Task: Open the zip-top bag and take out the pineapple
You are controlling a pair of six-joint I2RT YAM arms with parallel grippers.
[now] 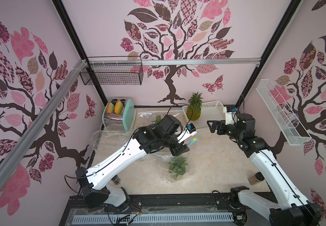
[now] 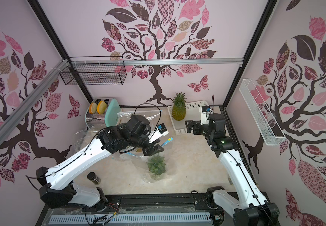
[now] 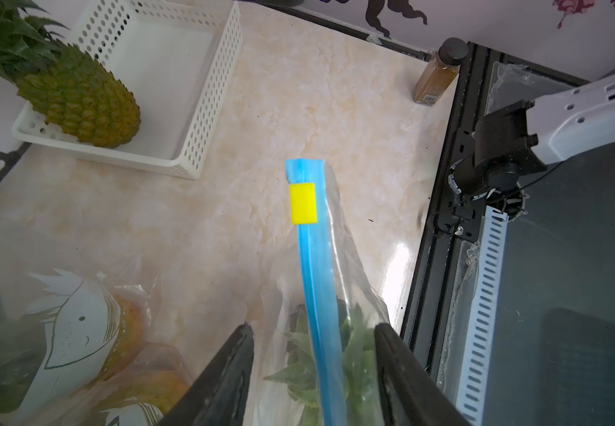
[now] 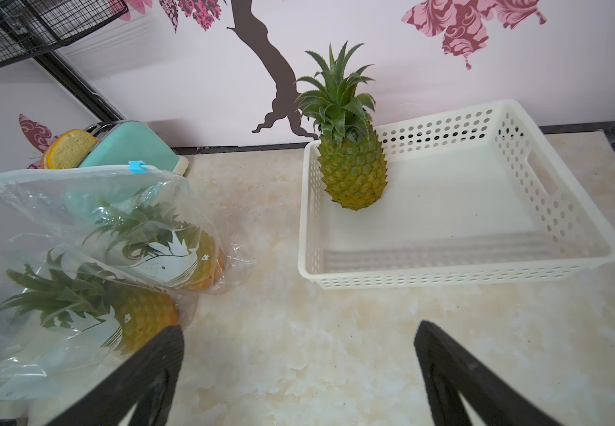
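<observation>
A clear zip-top bag with a green-leaved pineapple (image 1: 177, 166) inside sits near the front of the table, its crown facing up toward the camera. Its blue zip strip (image 3: 314, 269) rises between the fingers of my left gripper; a yellow slider (image 3: 303, 203) is near the strip's far end. The left fingers stand apart, one on each side of the strip; contact with the plastic cannot be told. Over at the back right, my right gripper is open and empty, above bare table in front of the white basket (image 4: 456, 278).
Another pineapple (image 4: 353, 169) leans in the basket's back left corner. Two more bagged pineapples lie at the left, one bagged fruit (image 4: 147, 312) nearer. A mint toaster (image 1: 128, 114) stands behind them. Right-hand table is clear except for a spice jar (image 1: 256, 178).
</observation>
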